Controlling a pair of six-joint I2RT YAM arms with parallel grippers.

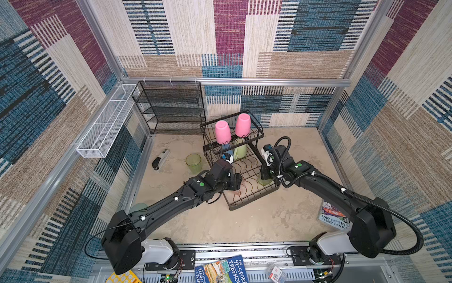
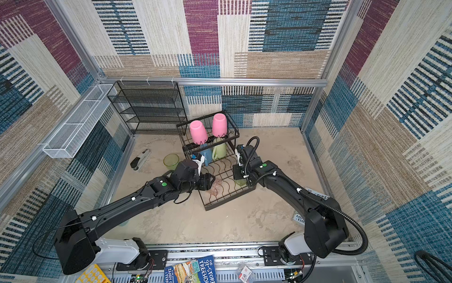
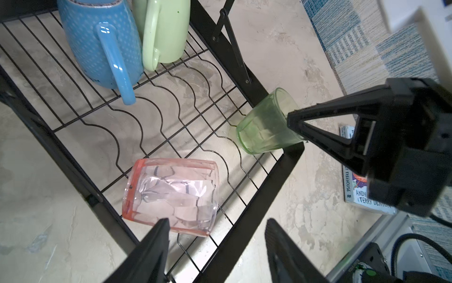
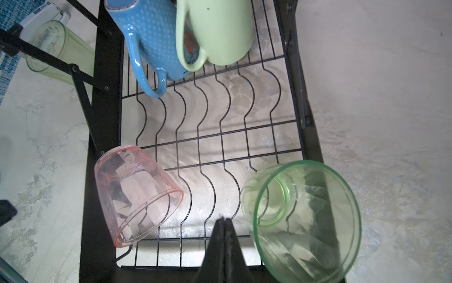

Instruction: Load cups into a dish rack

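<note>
The black dish rack (image 1: 253,200) stands mid-table. On its near tier, a clear pink cup (image 4: 136,193) is tipped by the left side. A clear green glass (image 4: 306,221) leans in the near right corner. My right gripper is shut, its fingertips touching or very near the green glass's rim in the left wrist view; nothing shows between them. My left gripper is open above the rack's near end, the pink cup just beyond its fingers. Behind sit a blue mug (image 4: 155,42) and a light green mug (image 4: 221,33), side by side. Two pink cups (image 1: 222,132) stand on the upper tier.
Another green glass (image 1: 193,163) stands on the table left of the rack, near a box cutter (image 1: 160,160). A black wire shelf (image 1: 171,108) stands at the back left. A book (image 1: 334,216) lies at the right. The front table is mostly clear.
</note>
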